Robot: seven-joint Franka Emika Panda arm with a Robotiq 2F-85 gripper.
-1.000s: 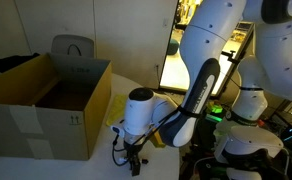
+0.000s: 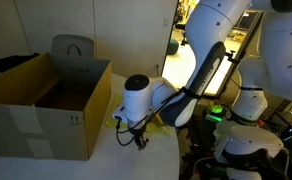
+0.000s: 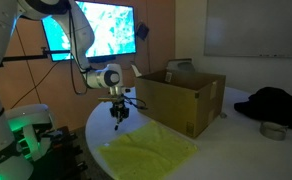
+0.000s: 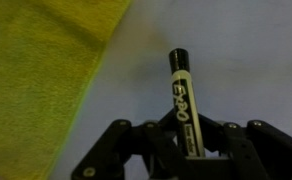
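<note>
A black-capped white marker [image 4: 185, 105] with dark lettering stands out in the wrist view, its cap end pointing away from the fingers. My gripper is shut on its lower part. In exterior view 1 the gripper [image 2: 137, 136] hangs above the white table, and in exterior view 2 a small dark tip shows beneath the gripper [image 3: 118, 106]. A yellow-green cloth [image 3: 146, 151] lies spread on the table beside it, and the same cloth [image 4: 46, 65] fills the left of the wrist view.
A large open cardboard box [image 2: 36, 115] stands close by the arm. Past it in exterior view 2 are a roll of grey tape and a black cloth-like heap [image 3: 271, 104]. Bare table [image 2: 116, 163] shows in front.
The gripper has risen off the table and shifted a little to the right in exterior view 1. The marker has come up with it. The box appears unmoved.
</note>
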